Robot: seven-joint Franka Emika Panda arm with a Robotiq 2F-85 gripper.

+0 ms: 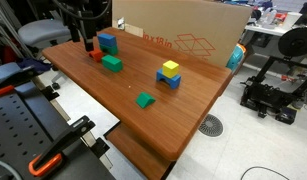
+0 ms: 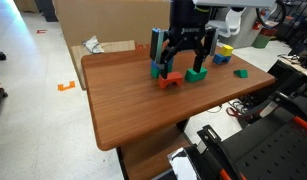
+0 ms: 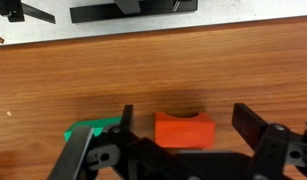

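A red block lies near the left end of the wooden table. Above it hangs my gripper, open. In the wrist view the red block shows in the gap between the two spread fingers, unheld. Exterior view 2 has the fingers coming down close to the red block; whether they touch it cannot be told. A green block sits close by and shows partly behind the left finger in the wrist view. Blue blocks stand just behind the red one.
Farther along the table, a yellow block rests on a blue piece. A green triangular piece lies nearer the front edge. A cardboard panel stands along the back. Bare wood fills the table's right end.
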